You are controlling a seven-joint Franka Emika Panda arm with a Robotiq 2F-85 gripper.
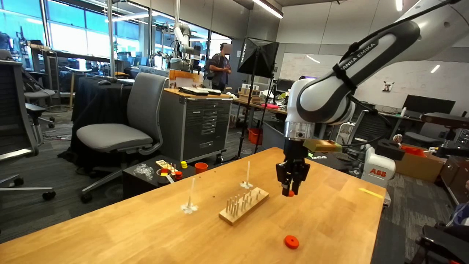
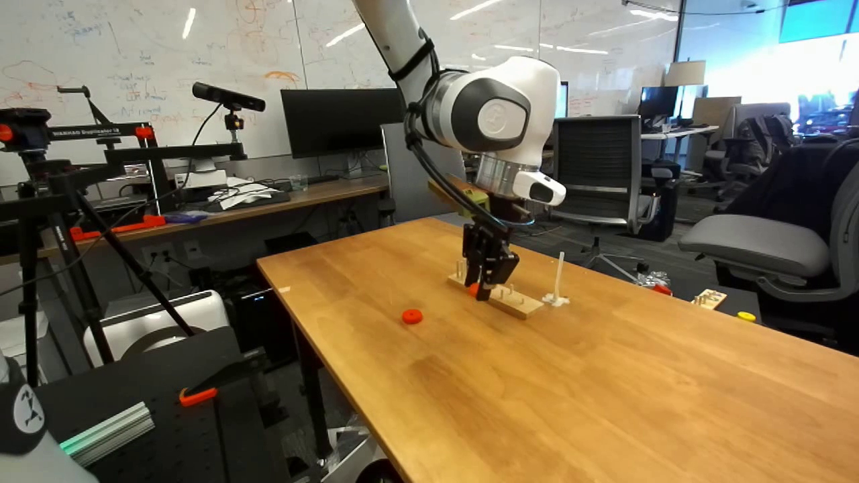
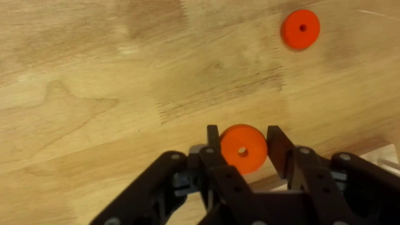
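My gripper is shut on an orange-red disc [image 3: 249, 150], which has a small hole through its middle. In exterior view 1 the gripper [image 1: 288, 193] hangs above the table, to the right of a wooden peg board [image 1: 244, 206]. Several thin pegs stand up from that board; its near end [image 2: 519, 303] shows beside the gripper in exterior view 2. A second red disc [image 1: 291, 241] lies flat on the table, apart from the gripper. This loose disc [image 3: 301, 29] appears at the upper right of the wrist view, its hole facing up.
Two upright white rods, one nearer [image 1: 190, 200] and one farther [image 1: 248, 173], are fixed to the table beyond the peg board. An orange cup [image 1: 200, 167] and other small parts sit on a low black stand past the edge. The table's left part is clear.
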